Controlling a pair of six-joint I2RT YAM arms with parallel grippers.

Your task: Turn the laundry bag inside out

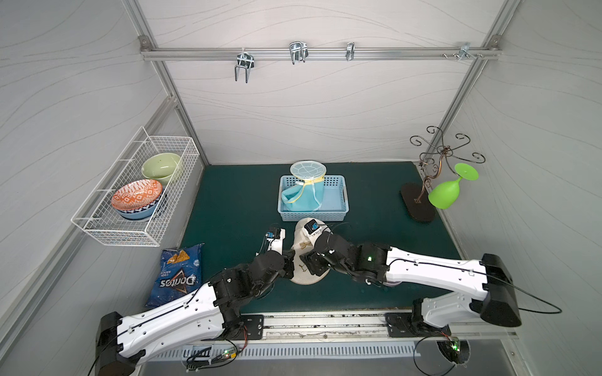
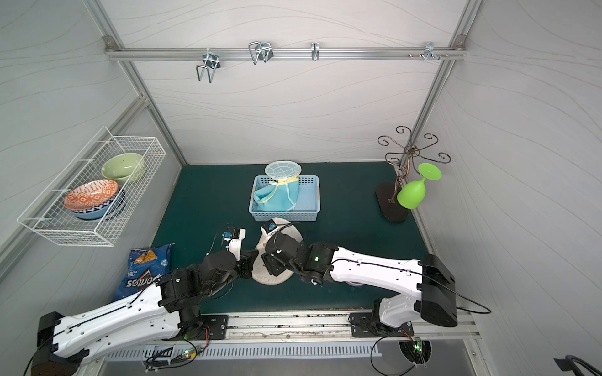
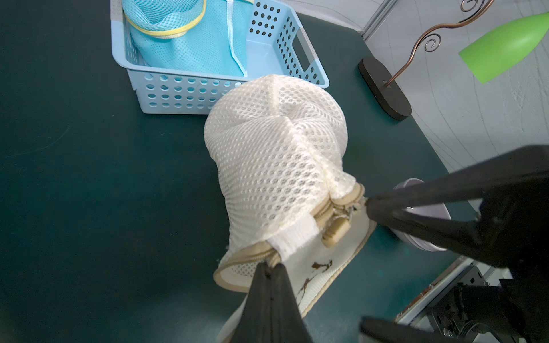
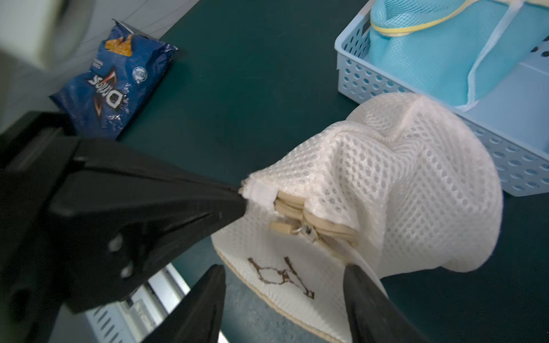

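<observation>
The white mesh laundry bag [image 3: 274,148] stands bunched in mid-table, its zipped opening towards me and a flap with a brown print hanging in front. At the white tab end of its zip, my left gripper is shut with the edge of the bag pinched between its tips. My right gripper is open over the flap, its two fingers [image 4: 207,303] apart on either side of the print. The beige zip pull [image 4: 284,228] hangs just beyond that gap. From above, the right arm covers part of the bag.
Behind the bag stands a light blue basket [image 1: 335,216] holding a blue mesh bag [image 1: 307,195]. A chip bag [image 1: 178,274] lies at the left edge. A dark stand [image 1: 417,201] with a green goblet [image 1: 443,194] is at the right. Table left of the basket is clear.
</observation>
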